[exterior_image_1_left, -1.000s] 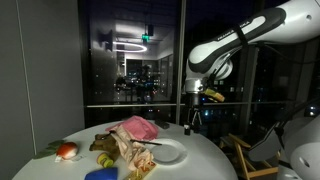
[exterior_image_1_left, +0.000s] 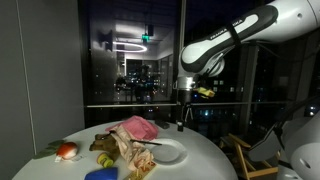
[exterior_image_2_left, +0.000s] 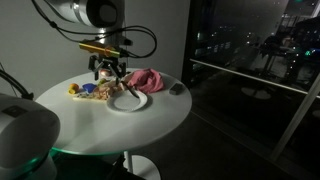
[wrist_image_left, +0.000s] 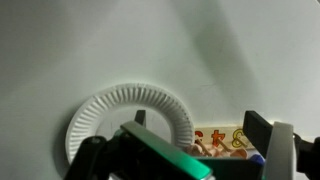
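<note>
My gripper is open and holds nothing; in the wrist view its dark fingers stand wide apart. Below it lies a white plate (wrist_image_left: 92, 105) with a ridged rim, partly hidden by the left finger. In exterior view 1 the gripper (exterior_image_1_left: 184, 122) hangs above the table's right side, to the right of the white plate (exterior_image_1_left: 167, 152). A patterned bag (wrist_image_left: 240, 138) shows beside the plate, between the fingers in the picture but beneath them.
On the round white table (exterior_image_1_left: 200, 165) are a pink cloth (exterior_image_1_left: 138, 128), a blue object (exterior_image_1_left: 102, 174) and a red round object (exterior_image_1_left: 68, 154). A small dark object (exterior_image_2_left: 177, 88) sits near the edge in exterior view 2. The table's front is clear.
The gripper has moved slightly left and up in exterior view 1, toward the plate. Objects on the table have not visibly moved.
</note>
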